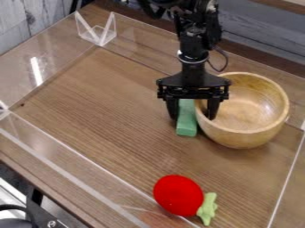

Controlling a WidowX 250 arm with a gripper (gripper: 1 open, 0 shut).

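My black gripper (pixel 192 93) is lowered over the left rim of a tan wooden bowl (pixel 252 119), its fingers spread open around the upper part of a green block (pixel 186 126). The block lies just outside the bowl's left side, against it, with its upper end partly hidden by the gripper. Whether the fingers touch it I cannot tell.
A red round object (pixel 177 192) with a light green part lies at the bottom right. A clear plastic piece (pixel 95 31) is at the back left. The wooden table (pixel 84 125) is bare across the left and middle.
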